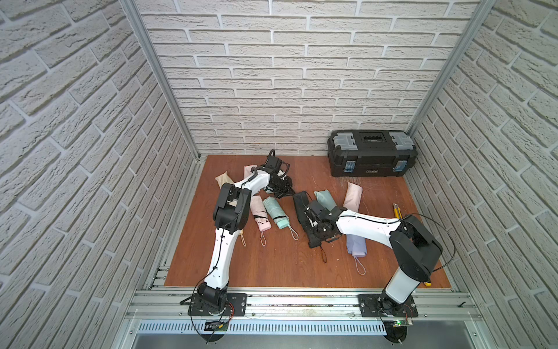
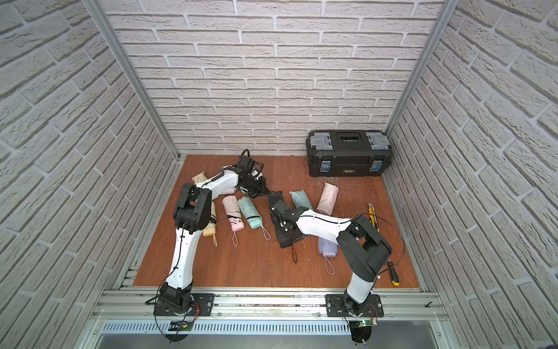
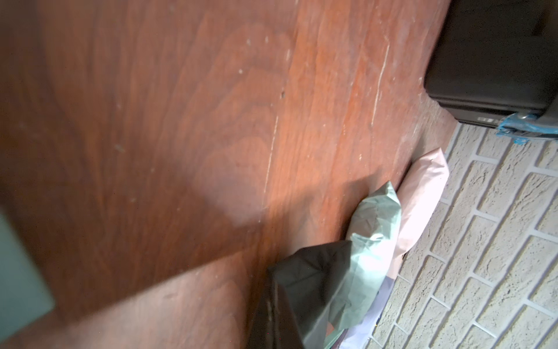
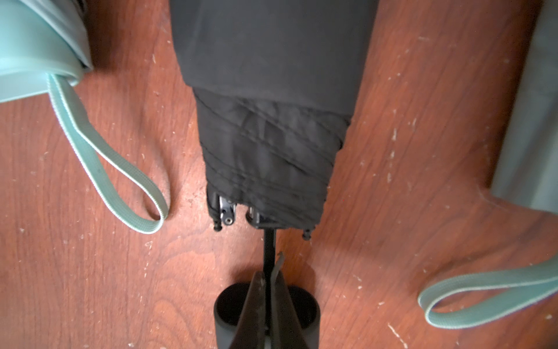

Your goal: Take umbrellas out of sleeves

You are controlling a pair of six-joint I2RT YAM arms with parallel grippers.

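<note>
A black umbrella point(image 4: 267, 151) lies partly in its black sleeve point(image 4: 273, 52), its shaft and handle point(image 4: 302, 320) exposed in the right wrist view. My right gripper is shut over the shaft by the handle; whether it grips the shaft is unclear. My left gripper point(image 1: 284, 189) is near the far end of the sleeve, its fingertips small and dark in the top views and at the bottom edge of its wrist view. Mint point(image 1: 276, 212), pink point(image 1: 259, 212) and lilac point(image 1: 357, 244) umbrellas lie on either side, with more pale ones partly hidden by the arms.
A black toolbox point(image 1: 371, 154) stands at the back right of the wooden table. A yellow-handled tool point(image 2: 372, 215) lies at the right edge. The front middle and far left of the table are clear.
</note>
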